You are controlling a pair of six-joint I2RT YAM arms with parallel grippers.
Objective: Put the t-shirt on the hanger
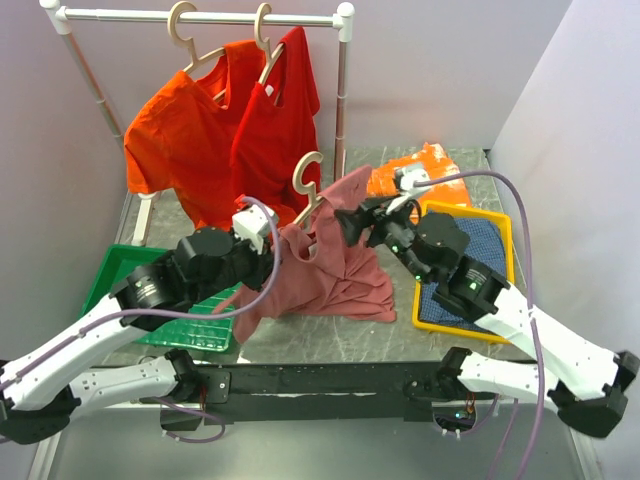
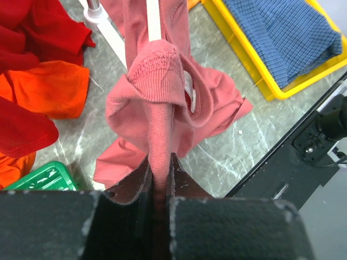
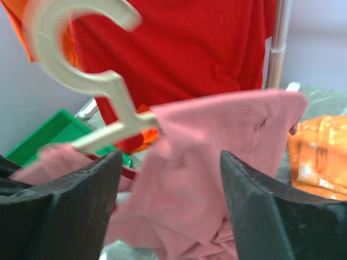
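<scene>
A pink t-shirt [image 1: 335,270] hangs on a beige hanger [image 1: 307,180], its hem resting on the table. In the left wrist view a hanger arm [image 2: 154,20] runs into the shirt's shoulder, and my left gripper is shut on the pink fabric [image 2: 160,124] there. To the right of the hook, my right gripper [image 1: 362,222] is beside the shirt's other shoulder. In the right wrist view its fingers [image 3: 255,200] stand apart, with the pink cloth [image 3: 217,130] behind the gap and the hanger hook [image 3: 81,49] at upper left. That gripper holds nothing.
An orange shirt [image 1: 180,130] and a red shirt [image 1: 280,130] hang from the rack's rail [image 1: 220,17]. A green basket [image 1: 130,270] stands at left. The yellow tray [image 1: 420,300] with blue cloth and an orange package [image 1: 440,165] lie at right.
</scene>
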